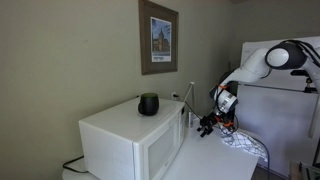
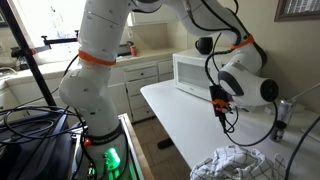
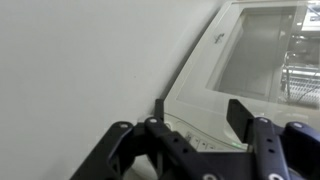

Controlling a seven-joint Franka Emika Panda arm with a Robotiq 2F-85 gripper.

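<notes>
My gripper is part open in the wrist view, its two dark fingers apart with nothing between them. Beyond the fingers lies the white microwave, its glass window to the upper right. In exterior view 1 the gripper hangs low over the table's far end, just to the right of the microwave. A dark round cup stands upright on top of the microwave. Exterior view 2 has the arm bent over the table, orange bands at its joints, and the microwave behind it.
A crumpled patterned cloth lies at the table's near edge in exterior view 2. A grey bottle stands close to the wall. The white tabletop is clear between cloth and microwave. A framed picture hangs above.
</notes>
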